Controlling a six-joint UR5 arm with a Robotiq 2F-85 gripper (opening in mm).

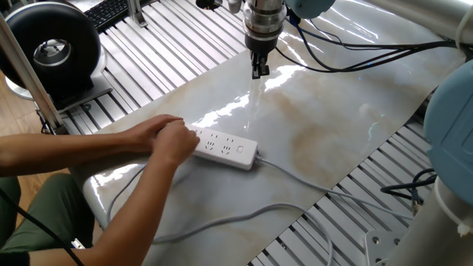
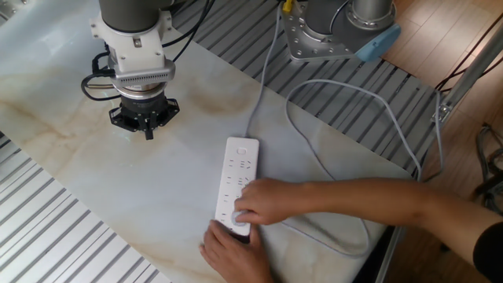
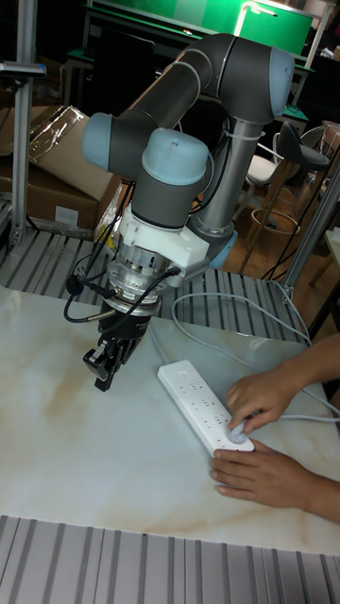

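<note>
A white power strip (image 1: 225, 150) lies on the marbled table sheet, with its sockets facing up. A person's hands (image 2: 263, 201) are at one end of it, one steadying the strip and the other gripping a grey plug (image 3: 237, 433) at a socket. How deep the plug sits is hidden by the fingers. My gripper (image 1: 259, 72) hangs above the table, apart from the strip and the hands. In exterior view 2, the gripper (image 2: 149, 134) is up and to the left of the strip. Nothing shows held in it, and the gap between its fingertips is unclear.
Grey cable (image 2: 377, 98) loops over the sheet and the slatted metal table (image 1: 140, 55). The person's forearms (image 1: 122, 222) reach across one table edge. A black wheel-like object (image 1: 53, 50) stands at the far left. Bare sheet surrounds the area below my gripper.
</note>
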